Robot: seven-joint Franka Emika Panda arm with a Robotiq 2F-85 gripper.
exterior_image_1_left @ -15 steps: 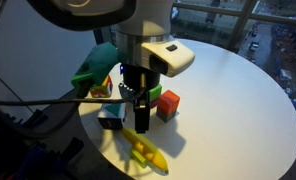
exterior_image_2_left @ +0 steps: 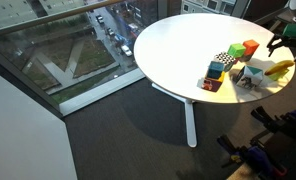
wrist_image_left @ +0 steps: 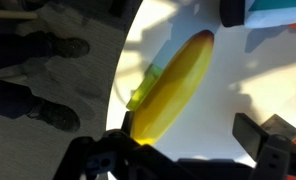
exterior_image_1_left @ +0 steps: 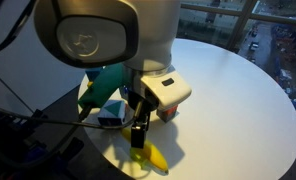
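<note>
In the wrist view a yellow banana-shaped object (wrist_image_left: 176,90) lies slantwise on the white table, with a small green piece (wrist_image_left: 145,88) along its left side. My open gripper is above it, one finger to the left by the banana's lower end and the other well to the right. From the first exterior view, the gripper (exterior_image_1_left: 139,132) hangs just behind the banana (exterior_image_1_left: 156,157), over the near table edge. I cannot tell whether a finger touches it. The second exterior view shows the banana (exterior_image_2_left: 279,68) near the table's right edge.
Beside the gripper stand a blue-and-white box (exterior_image_1_left: 112,113) and a red block (exterior_image_1_left: 169,110). Further along the table are a green block (exterior_image_2_left: 236,50), a checkered piece (exterior_image_2_left: 224,60) and a stack of colourful boxes (exterior_image_2_left: 214,76). Much of the white table (exterior_image_2_left: 173,45) is bare.
My gripper has come down closer to the table and the banana, and its body now covers more of the blocks behind. The banana has stayed about where it was.
</note>
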